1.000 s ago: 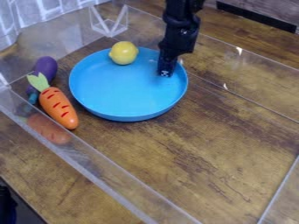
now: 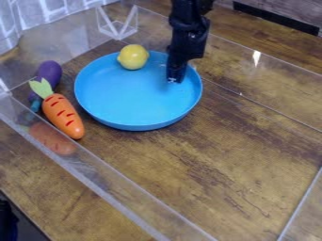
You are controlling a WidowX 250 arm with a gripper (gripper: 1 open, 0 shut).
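Note:
A blue plate [image 2: 132, 99] lies on the wooden table, with a yellow round toy [image 2: 134, 56] at its back left rim. My black gripper [image 2: 178, 73] reaches down from the top of the view to the back right part of the plate, right of the yellow toy. Its fingertips are small and dark, and I see nothing clearly held between them; they look shut.
An orange toy carrot [image 2: 63, 115] and a purple toy eggplant [image 2: 49, 75] lie left of the plate. Clear plastic walls [image 2: 113, 188] border the area. The wooden table [image 2: 239, 160] is free to the right and front.

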